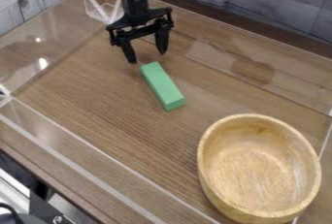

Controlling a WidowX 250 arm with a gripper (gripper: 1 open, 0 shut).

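Note:
The black gripper (140,46) is at the top centre of the camera view, open, with its fingers spread just above the wooden table. A green rectangular block (162,86) lies on the table a little below and right of the gripper, apart from it.
A large beige bowl (259,166) sits at the lower right. The wooden table (91,141) has clear room at the left and on the right above the bowl. Clear plastic shows at the upper left, behind the arm.

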